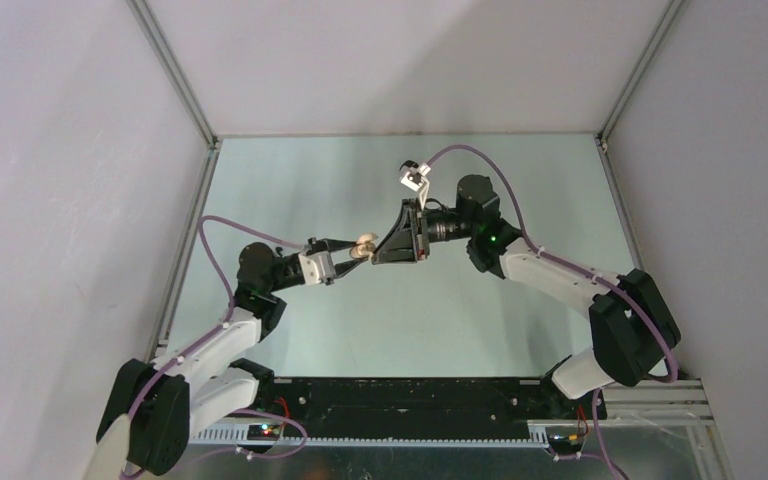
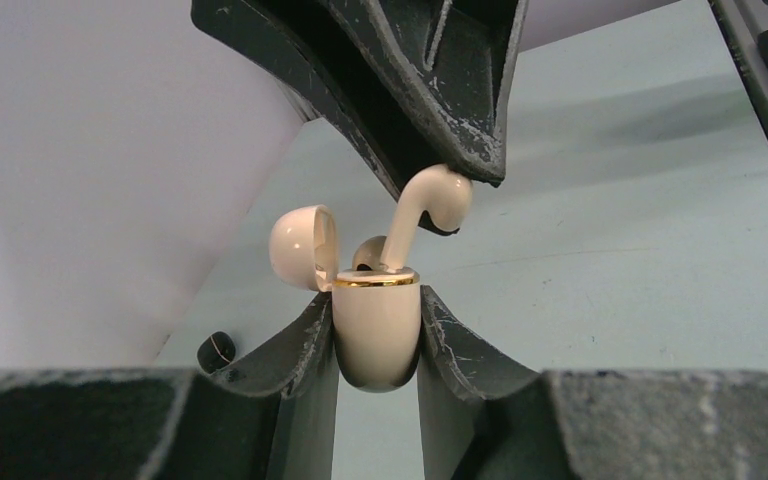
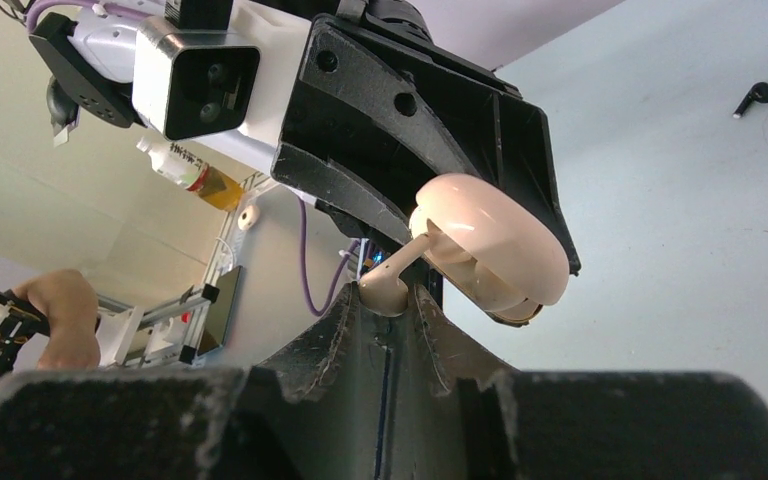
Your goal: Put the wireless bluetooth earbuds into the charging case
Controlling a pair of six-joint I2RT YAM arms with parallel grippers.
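Note:
A cream charging case [image 2: 376,335] with a gold rim stands upright in my left gripper [image 1: 356,252], shut on its body, its lid [image 2: 295,245] open. In the right wrist view the lid [image 3: 490,225] faces up beside the opening. My right gripper is shut on the head of a cream earbud [image 3: 385,290], whose stem points into the open case. In the left wrist view this earbud [image 2: 435,195] is just above the rim, the stem end at the opening; how far it is inserted is unclear. Another rounded cream piece [image 2: 370,250] shows behind it in the case.
A small black earbud lies on the pale table [image 1: 410,330], and a black object [image 2: 216,352] shows in the left wrist view. Walls enclose three sides. The table's front half is clear in the top view.

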